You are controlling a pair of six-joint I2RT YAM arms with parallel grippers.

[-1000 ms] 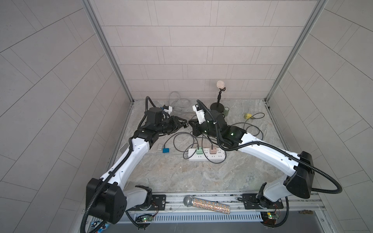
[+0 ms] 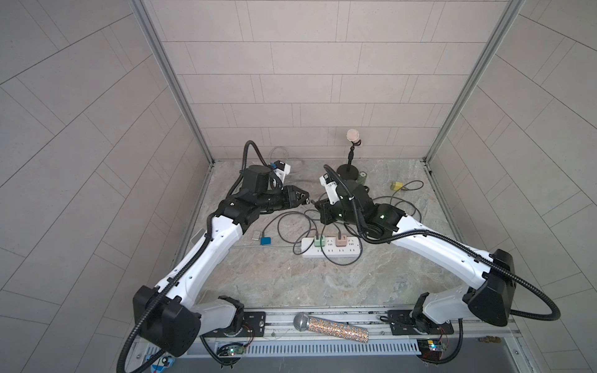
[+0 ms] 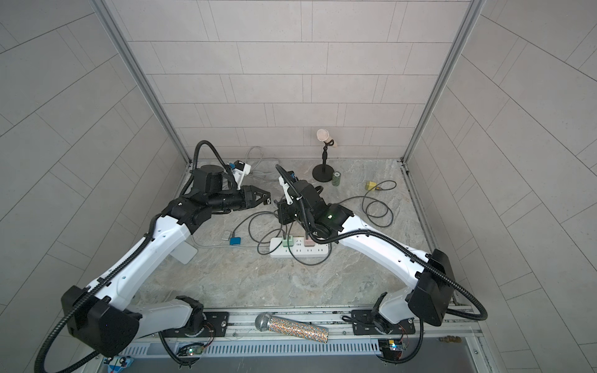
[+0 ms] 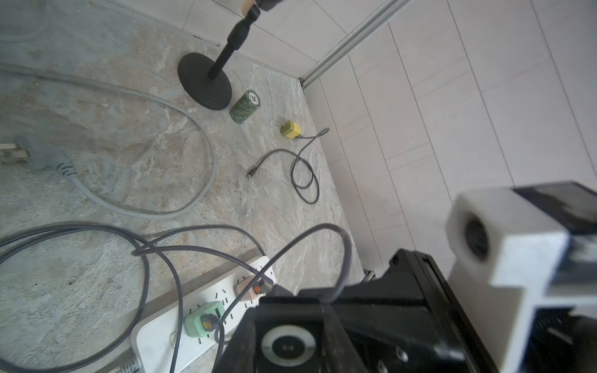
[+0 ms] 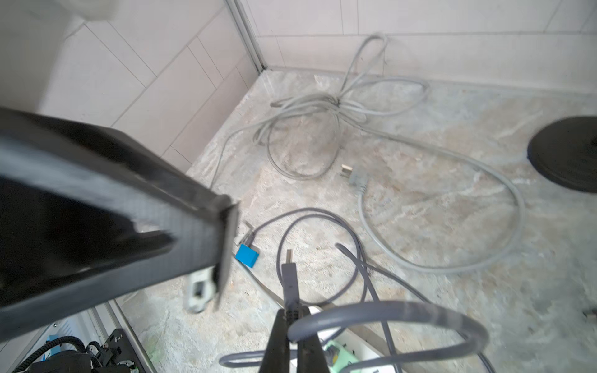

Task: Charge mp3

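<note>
My left gripper [image 2: 304,197] is shut on a small black mp3 player [image 4: 288,345], whose round control wheel shows in the left wrist view. My right gripper [image 2: 318,205] faces it from the right, shut on a dark cable's plug [image 5: 290,283], its metal tip pointing forward in the right wrist view. The two grippers are close but apart. The white power strip [image 2: 304,250] lies below them, with a green adapter [image 4: 200,320] and a pink adapter [image 2: 341,242] in it.
A black stand [image 3: 323,174], a green cylinder [image 3: 335,179] and a yellow adapter [image 3: 371,185] are at the back right. A blue block [image 5: 247,255], a grey cable [image 5: 435,267] and loose dark cables cover the middle. The front of the worktop is clear.
My left arm has risen and moved slightly right. My right gripper has moved right and a little down, opening a gap between the two grippers.
</note>
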